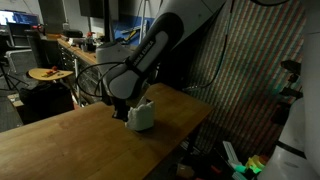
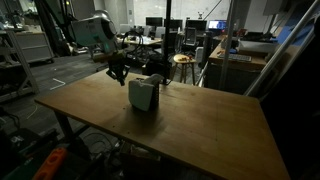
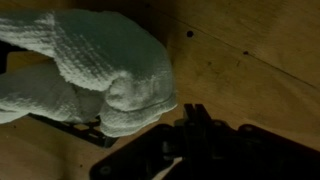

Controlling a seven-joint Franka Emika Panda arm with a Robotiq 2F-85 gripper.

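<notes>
A whitish textured cloth [image 3: 115, 70] fills the left of the wrist view, bunched and folded over a black slotted object [image 3: 100, 134]. In exterior view 1 this cloth [image 1: 143, 117] stands as a pale lump on the wooden table. My gripper is low over the table, its fingers close together just right of the cloth's rounded edge. They look shut; darkness hides whatever may be between them. From exterior view 1, the gripper [image 1: 122, 113] is at the cloth's left side, and contact cannot be made out. Exterior view 2 shows the grey-looking cloth [image 2: 144, 96] beside a dark shape.
The wooden table [image 2: 215, 120] is broad and bare to the right of the cloth in exterior view 2. In exterior view 1 its left part is clear too. A round stool [image 1: 50, 74] and work benches stand beyond the table.
</notes>
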